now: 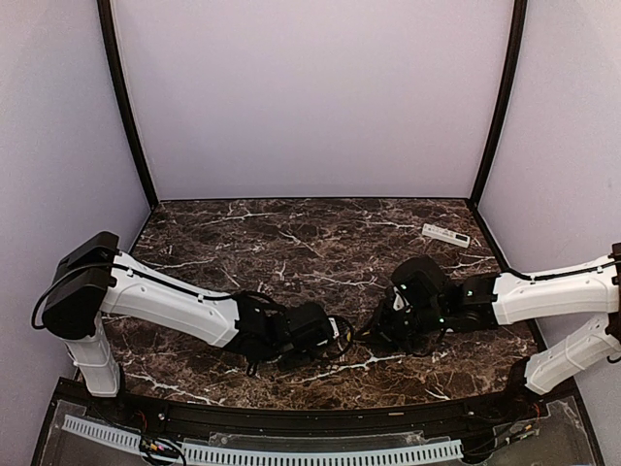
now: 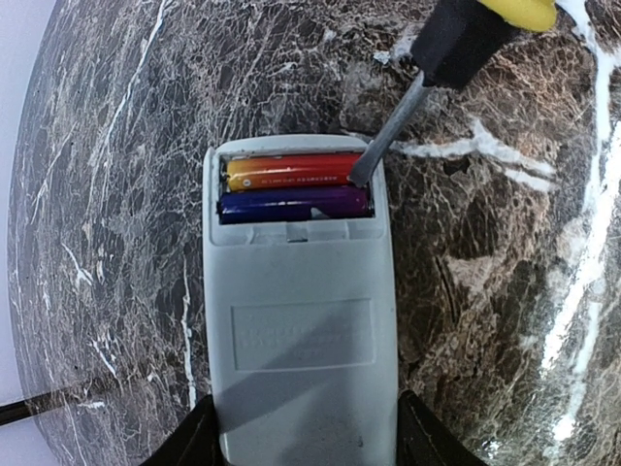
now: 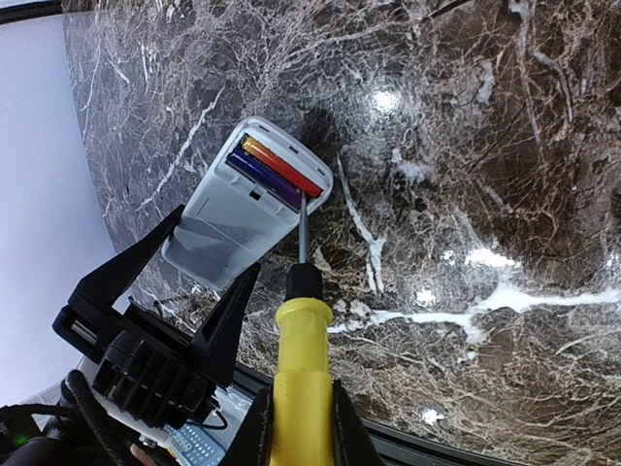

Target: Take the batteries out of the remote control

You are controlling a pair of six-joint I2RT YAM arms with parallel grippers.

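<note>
Between the fingers of my left gripper the white remote control (image 2: 291,272) is held, its open battery bay facing up. Two batteries lie side by side in the bay: an orange-red battery (image 2: 291,171) at the outer end and a purple battery (image 2: 286,204) beside it. My right gripper is shut on a yellow-handled screwdriver (image 3: 304,340). The screwdriver's metal tip reaches into the bay at the batteries' right ends in the left wrist view, over the end of the orange-red one. Whether it presses on a battery I cannot tell.
A white panel-like object (image 1: 445,235), perhaps another remote, lies at the back right of the dark marble table (image 1: 291,233). The table's middle and back left are clear. A vented strip (image 1: 320,454) runs along the front edge.
</note>
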